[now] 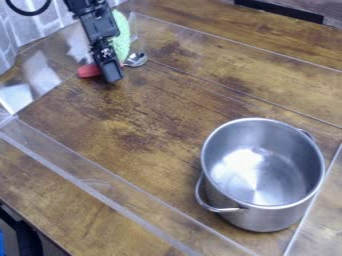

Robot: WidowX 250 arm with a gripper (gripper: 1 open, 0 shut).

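My gripper point(110, 68) is at the upper left of the wooden table, pointing down over a small group of items. A red object point(88, 71) lies under it on the left, partly hidden. A small silver item, perhaps a spoon point(135, 59), lies just to its right, and a pale green object point(120, 32) is behind it. I cannot tell whether the fingers are open or shut, or hold anything.
A large steel pot point(261, 175) with side handles stands at the lower right. The middle of the wooden table point(160, 120) is clear. Clear plastic edging runs along the left and lower sides.
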